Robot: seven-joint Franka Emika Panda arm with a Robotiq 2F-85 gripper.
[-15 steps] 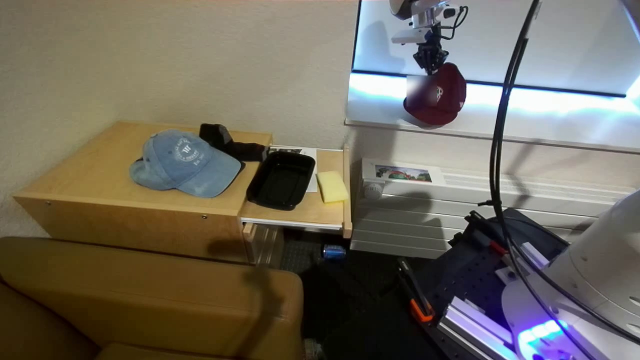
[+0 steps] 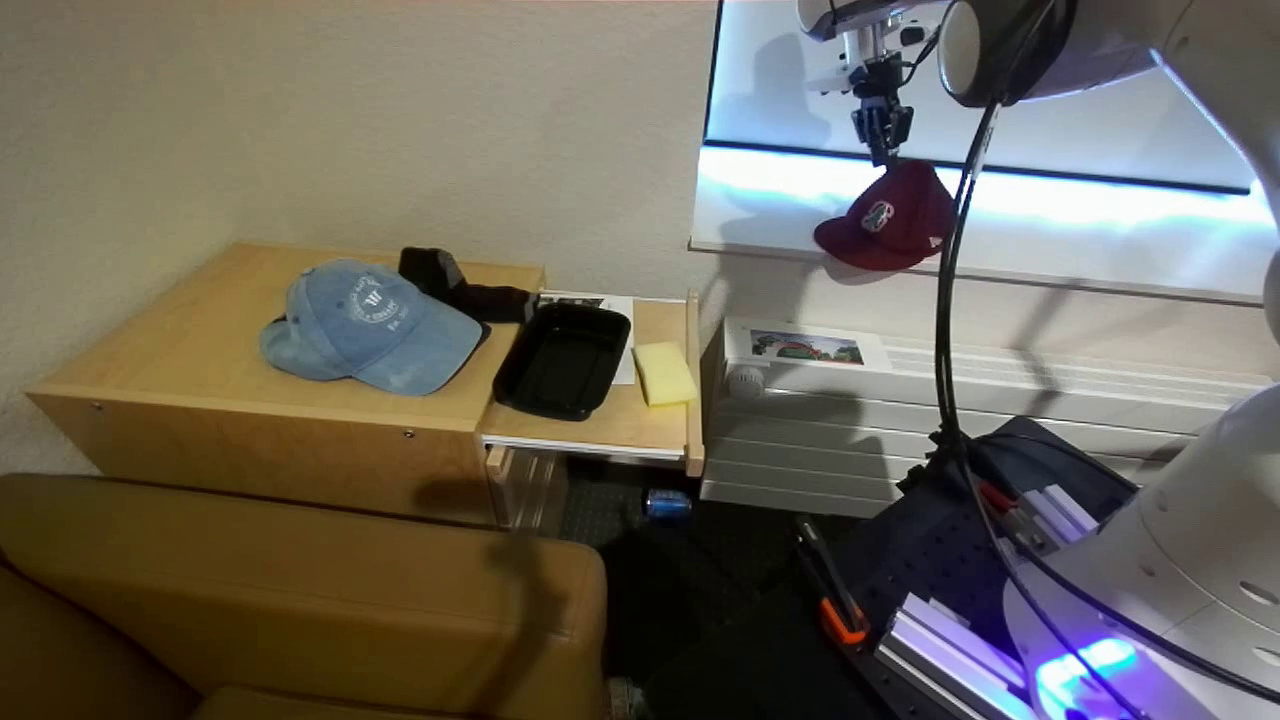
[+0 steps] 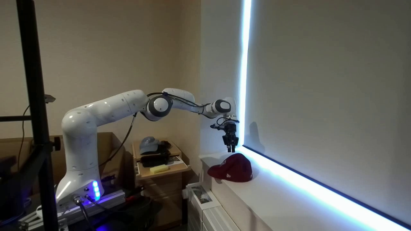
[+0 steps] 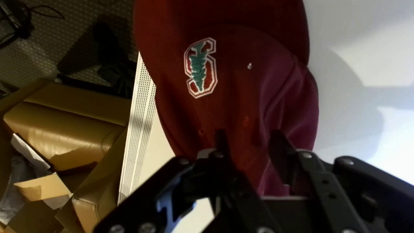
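A dark red cap [image 3: 235, 169] rests on the white windowsill [image 3: 262, 192], crown up, its brim pointing towards the room. The wrist view shows its embroidered S emblem with a green tree [image 4: 201, 68]. Right over the crown is my gripper [image 3: 231, 150], pointing down. A gap separates its fingers, so it is partly open; in the wrist view the gripper spans part of the red cloth. Whether a fingertip touches the cap cannot be told. From the first exterior view, the gripper [image 2: 884, 156] meets the cap's top edge [image 2: 894, 216].
A blue cap [image 2: 372, 324] and dark socks [image 2: 468, 286] lie on the wooden cabinet [image 2: 180, 300]. Its pulled-out drawer top holds a black tray [image 2: 564, 360] and a yellow sponge [image 2: 665, 373]. Below the sill runs a radiator [image 2: 792, 420]. The window blind stands close behind the gripper.
The red cap sits slightly lower and further right than a second ago, its brim turned flatter. My gripper has shifted a little right and down, and the arm now reaches into view at the upper right.
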